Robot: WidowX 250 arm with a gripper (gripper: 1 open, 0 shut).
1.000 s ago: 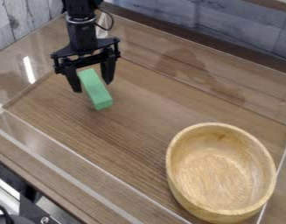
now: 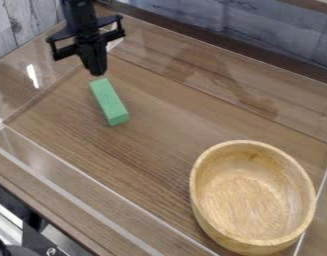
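A green rectangular block (image 2: 108,103) lies flat on the wooden table at the left of centre. Above and behind it is my black gripper (image 2: 96,68), apart from the block and shut, with nothing visible between its fingers. A large pale wooden bowl (image 2: 251,238) sits at the lower right.
The wooden tabletop (image 2: 166,150) is bare between the block and the bowl and across the back right. Its left edge runs near the block's side of the view.
My gripper has moved up and back, away from the green block, which it was over earlier. The block is now fully in view; the bowl is unmoved.
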